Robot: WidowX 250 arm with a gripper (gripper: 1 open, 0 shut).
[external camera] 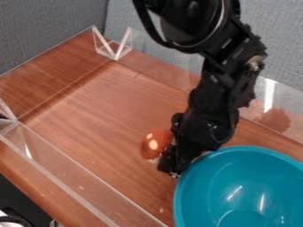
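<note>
My black gripper (178, 152) hangs low over the wooden surface, just left of the rim of a teal bowl (243, 199). At its tip, on the left side, is an orange-red round object (155, 144) with pale spots, which the gripper appears shut on. The fingertips are dark and partly hidden, so the exact grip is hard to see.
Clear plastic walls (83, 186) border the wooden surface (95, 106) at front left and back. A clear bracket (112, 44) stands at the far left corner. The middle and left of the surface are bare. A grey padded wall is behind.
</note>
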